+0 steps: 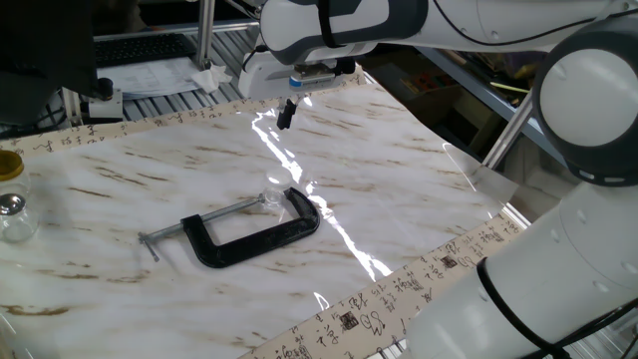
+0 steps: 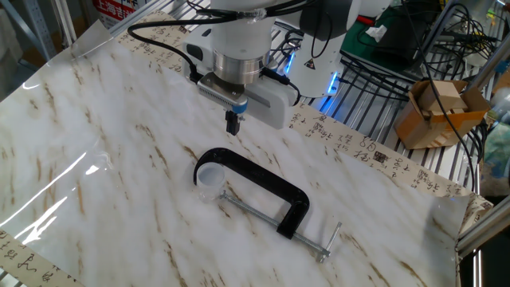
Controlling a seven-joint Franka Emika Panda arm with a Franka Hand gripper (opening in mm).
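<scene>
A black C-clamp [image 1: 254,242] with a silver screw lies flat on the marble-patterned table. Its frame [image 2: 259,177] shows clearly in the second exterior view, the screw's cross handle pointing to the lower right. A small translucent white cup [image 2: 211,176] sits inside the clamp's far end, close to the screw tip; whether the screw touches it I cannot tell. My gripper [image 1: 286,114] hangs above the table, apart from clamp and cup. Its black fingers [image 2: 232,122] are together, and nothing shows between them.
At the left edge of the first exterior view stands a clear jar with a yellow lid [image 1: 10,166]. A keyboard [image 1: 143,48] and papers lie beyond the table. A cardboard box [image 2: 441,114] stands off the table. Much of the tabletop is bare.
</scene>
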